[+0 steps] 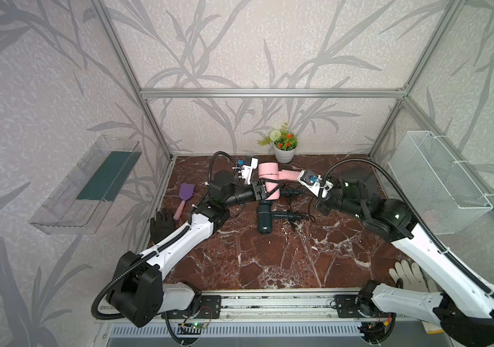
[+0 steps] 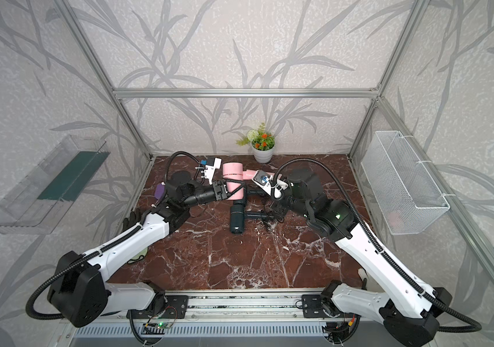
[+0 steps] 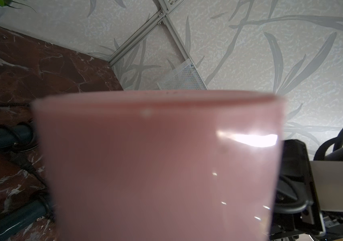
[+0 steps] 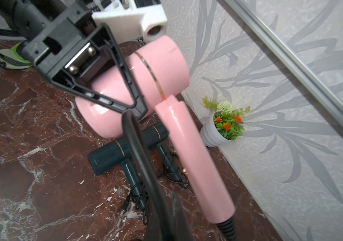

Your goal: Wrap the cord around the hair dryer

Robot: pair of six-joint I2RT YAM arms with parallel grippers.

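The pink hair dryer (image 4: pixel 161 66) is held above the table, its barrel between the fingers of my left gripper (image 1: pixel 271 189). Its handle (image 4: pixel 197 160) points right, toward my right arm in the top views. In the left wrist view the barrel (image 3: pixel 159 168) fills the middle and hides the left fingers. The black cord (image 4: pixel 143 160) passes close before the right wrist camera, from beside a left fingertip down to my right gripper. That gripper looks shut on the cord; its fingertips are dark and blurred.
Two dark green hair dryers (image 1: pixel 264 218) with bundled cords lie on the table below. A potted plant (image 1: pixel 284 151) stands at the back. Wall baskets hang left and right (image 1: pixel 440 182). A purple brush (image 1: pixel 185 193) and gloves lie near the sides. The front middle is clear.
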